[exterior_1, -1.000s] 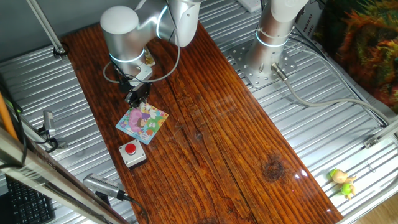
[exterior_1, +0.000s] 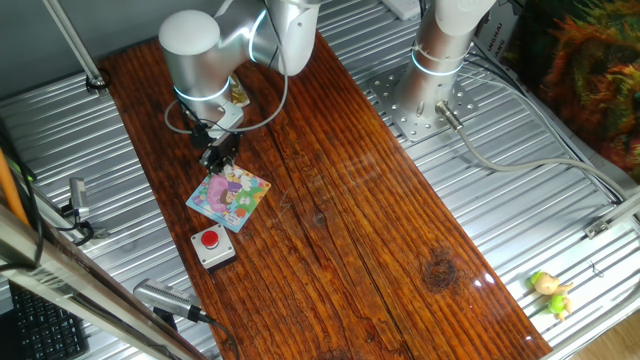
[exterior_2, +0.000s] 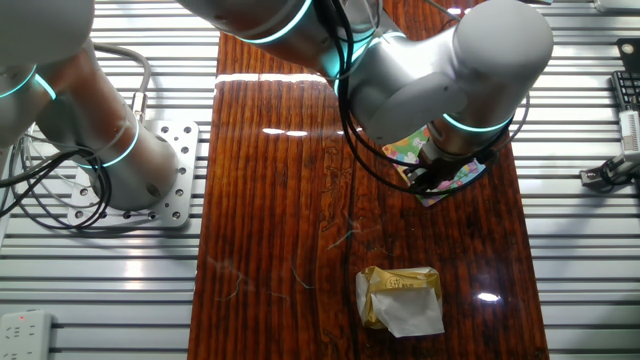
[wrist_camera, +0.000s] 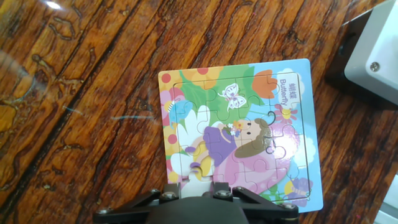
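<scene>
A square butterfly jigsaw puzzle (wrist_camera: 233, 134) lies flat on the wooden table, its picture almost entirely filled in. My gripper is over the puzzle's lower left part in the wrist view. A pale puzzle piece (wrist_camera: 196, 183) spans the gap between its two fingers, and the gripper looks shut on it. The piece's lower part is hidden by the gripper body. Whether it is seated in the board or slightly raised cannot be told. In exterior view 1 the gripper reaches the puzzle (exterior_1: 228, 197) at its far edge; in exterior view 2 the arm covers much of the puzzle (exterior_2: 408, 150).
A white box with a red button (exterior_1: 210, 239) stands close beside the puzzle. A gold and white packet (exterior_2: 400, 300) lies on the table beyond the arm. Much of the wooden table (exterior_1: 350, 240) is bare. A small toy (exterior_1: 552, 292) rests off the table.
The arm has shifted very slightly over the last second. The puzzle and the button box have stayed in place.
</scene>
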